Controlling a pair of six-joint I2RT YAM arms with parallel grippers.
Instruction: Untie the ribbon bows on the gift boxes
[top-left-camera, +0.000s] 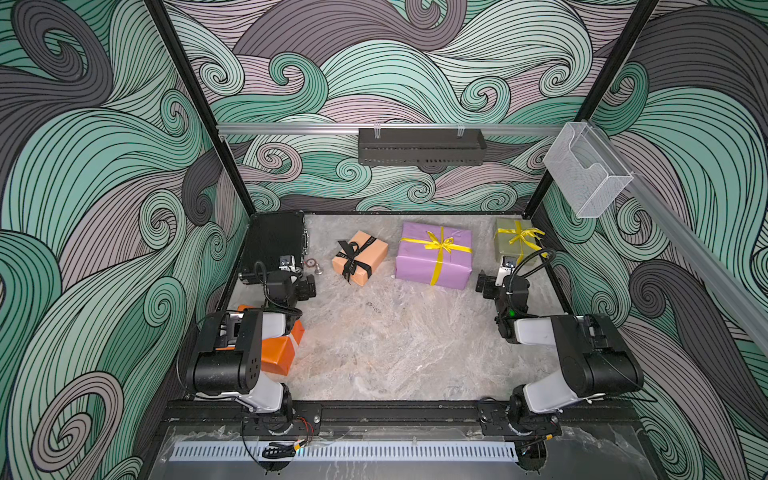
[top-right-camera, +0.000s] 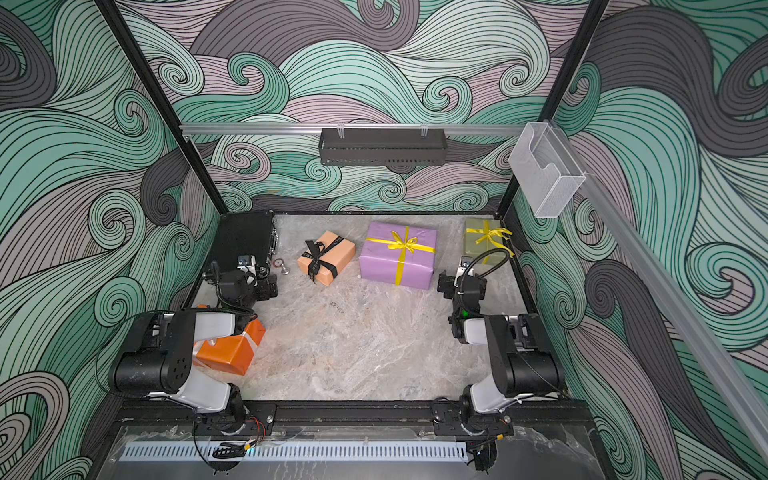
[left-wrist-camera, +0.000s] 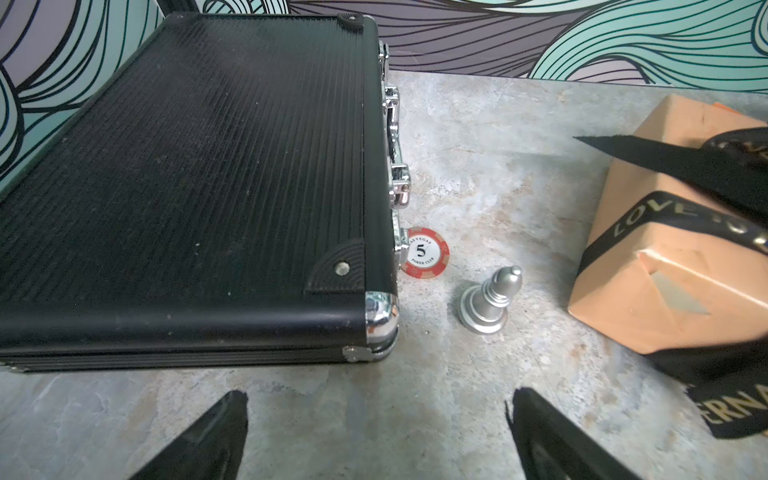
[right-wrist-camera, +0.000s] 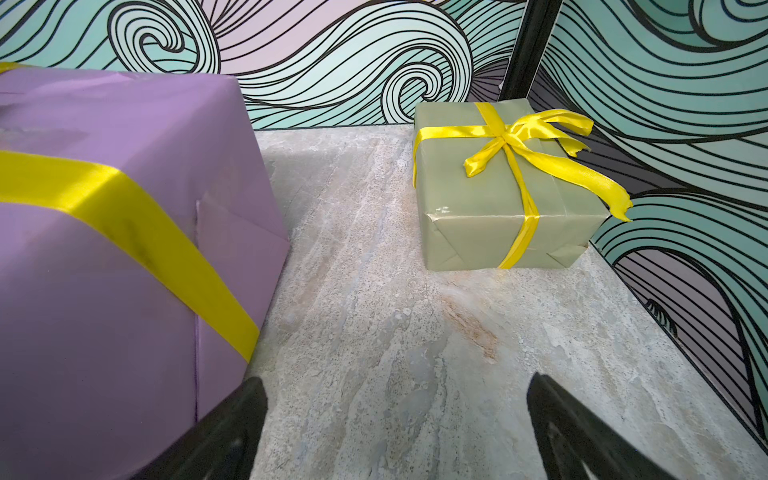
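Four wrapped boxes sit on the table: peach with a tied black bow, purple with a yellow bow, olive green with a yellow bow, and orange at front left, partly hidden by the left arm. My left gripper is open and empty, facing the black case and the peach box's left surroundings. My right gripper is open and empty, just right of the purple box's near side, with the green box farther back.
A black case lies back left, with a poker chip and a silver piece beside it. The front middle of the table is clear. A wire basket hangs on the right rail.
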